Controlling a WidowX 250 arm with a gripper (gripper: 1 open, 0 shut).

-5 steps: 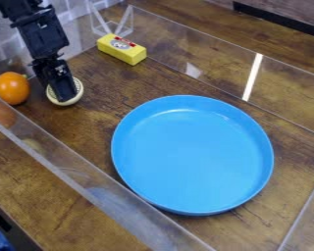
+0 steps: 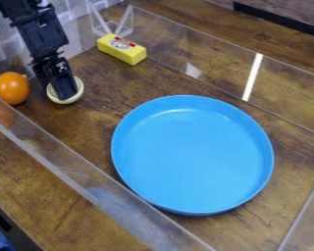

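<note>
My black gripper reaches down at the upper left, over a small white round object, probably a bowl or cup, that sits on the wooden table at its fingertips. The fingers look closed on it, though the dark fingers partly hide it. An orange ball-like fruit lies just left of it. A yellow box lies to its upper right.
A large blue plate covers the lower right middle of the wooden table. A clear plastic edge runs along the lower left. The upper right is free apart from a pale strip.
The gripper has shifted very slightly around the white object. The other things have not moved.
</note>
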